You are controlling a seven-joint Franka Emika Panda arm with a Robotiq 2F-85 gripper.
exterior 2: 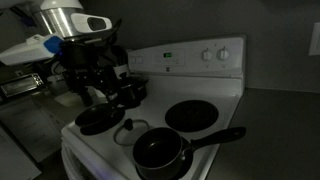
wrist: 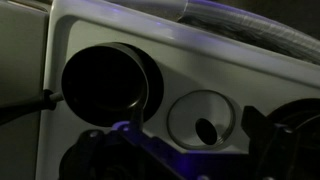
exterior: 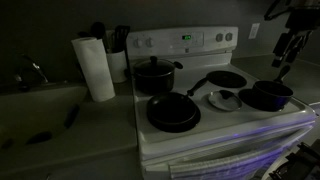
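Observation:
My gripper is open above the stove, its dark fingers (wrist: pixel 262 130) spread at the bottom of the wrist view with nothing seen held between them. A round glass lid (wrist: pixel 202 108) with a dark knob shows beyond that gap, lying flat on the white stovetop. Left of it in the wrist view is a black saucepan (wrist: pixel 100 82), open and seemingly empty, its handle (wrist: pixel 27 108) pointing left. Exterior view 2 shows the saucepan (exterior 2: pixel 158 150) on the front burner beside the lid (exterior 2: pixel 130 131). The fingertips are hard to make out in both exterior views.
A black skillet (exterior: pixel 173 111) sits on the front-left burner, a lidded black pot (exterior: pixel 154 74) behind it. A paper towel roll (exterior: pixel 94 69) and the sink (exterior: pixel 38 112) are left of the stove.

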